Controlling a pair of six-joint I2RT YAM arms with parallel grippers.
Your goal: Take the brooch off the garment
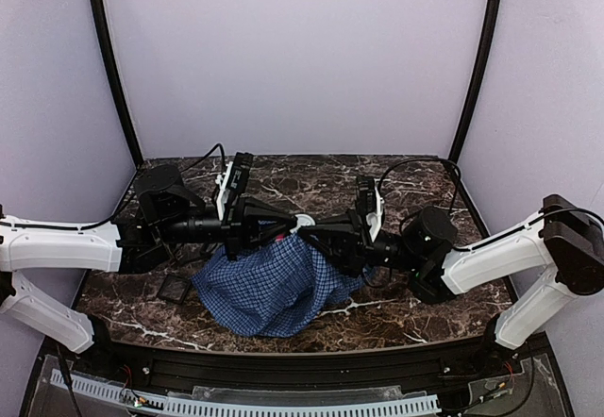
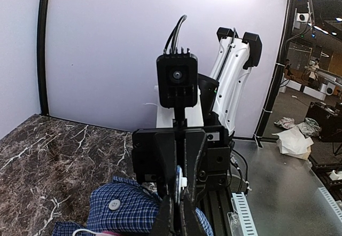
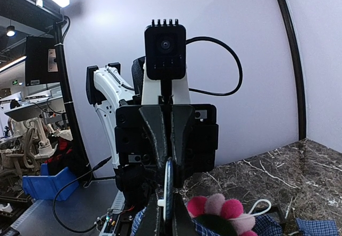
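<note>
A blue checked garment (image 1: 260, 294) hangs bunched beneath both grippers, which meet tip to tip at its upper part in the top view. There my left gripper (image 1: 288, 224) and right gripper (image 1: 313, 232) flank a small white piece (image 1: 304, 220). In the wrist views both are shut at a thin, edge-on item with a white tab (image 2: 183, 182); whether the left grips it is hard to tell, though the right appears shut on it. Pink pom-poms (image 3: 231, 209) with a white loop sit beside the right gripper. A button (image 2: 114, 204) shows on the cloth.
The dark marble table (image 1: 293, 176) is clear behind the garment. A small dark square object (image 1: 174, 289) lies left of the garment. White wall panels stand at the back and sides.
</note>
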